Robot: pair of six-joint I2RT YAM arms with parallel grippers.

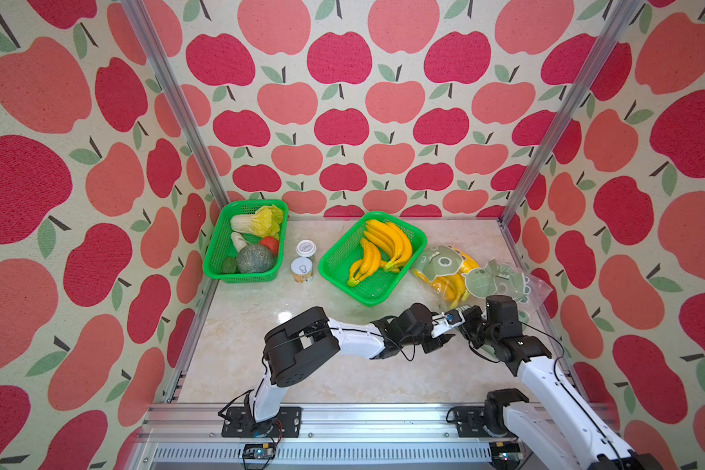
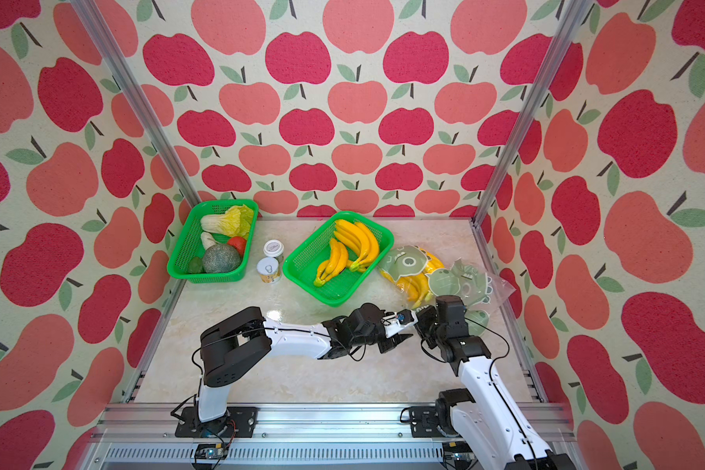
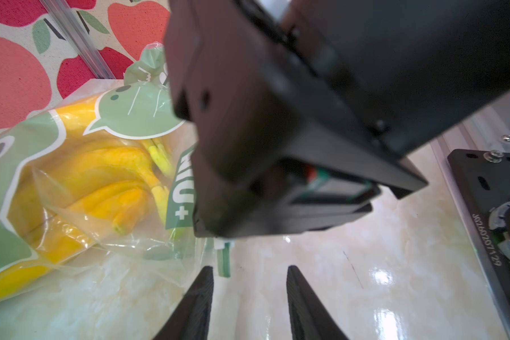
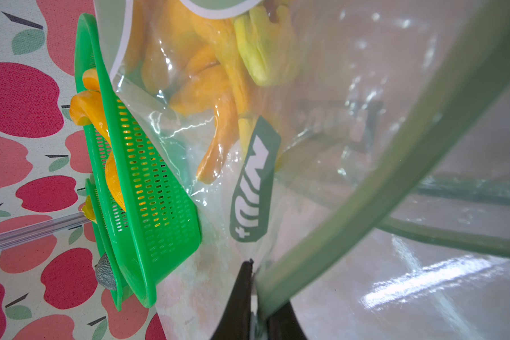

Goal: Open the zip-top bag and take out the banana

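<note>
A clear zip top bag with green printing and bananas inside lies at the right of the table. My right gripper is shut on the bag's green strip at its near edge, lifting it. My left gripper is partly open beside it, its fingers either side of bare table in the left wrist view, with the right gripper's dark housing just above and close.
A green basket of bananas sits at centre, another basket with vegetables at the left, two small tubs between them. The front left of the table is clear.
</note>
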